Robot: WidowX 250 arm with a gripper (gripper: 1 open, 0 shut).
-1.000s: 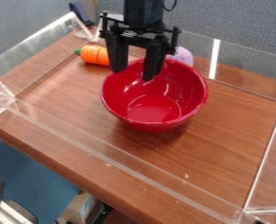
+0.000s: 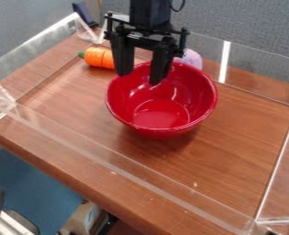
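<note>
My black gripper (image 2: 143,68) hangs over the back part of a red bowl (image 2: 161,110), its two fingers spread apart with no object visible between them. The bowl stands on a wooden table (image 2: 220,174). Behind it, left of the gripper, lies an orange carrot (image 2: 95,57). A purple object (image 2: 191,58) sits behind the gripper on the right, partly hidden.
Clear plastic walls border the tabletop, with the left wall (image 2: 1,99) and right side near the table's edges. The table is bare in front of the bowl and to its left and right.
</note>
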